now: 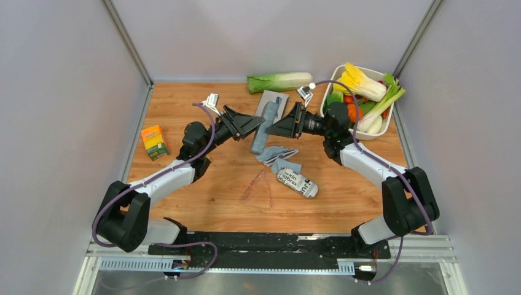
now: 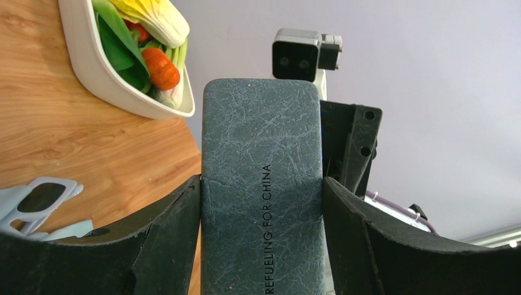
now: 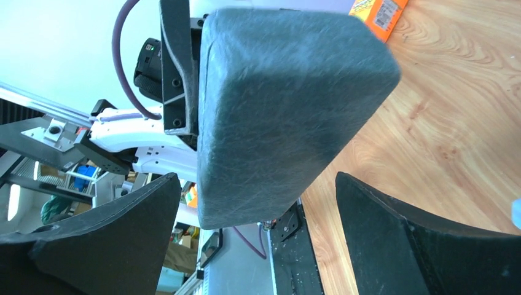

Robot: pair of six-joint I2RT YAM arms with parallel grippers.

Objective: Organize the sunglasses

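A grey-blue sunglasses case (image 2: 262, 135), lettered "REFUELING FOR CHINA", hangs above the table. My left gripper is shut on it, with a finger against each long edge. From the other side my right gripper faces the case (image 3: 295, 117) with its fingers spread wide; in its wrist view the case shows between and beyond them. White-framed sunglasses (image 2: 46, 196) lie on a blue-grey cloth (image 1: 285, 166) below. Thin pink glasses (image 1: 255, 184) rest on the wood nearer the front. Whether the case has anything inside cannot be seen.
A printed can (image 1: 297, 183) lies right of the pink glasses. Behind the case are a grey notebook (image 1: 279, 97) with a pen and a leek (image 1: 279, 82). A white vegetable basket (image 1: 384, 128) stands back right, an orange-green box (image 1: 155, 142) left. The front left is clear.
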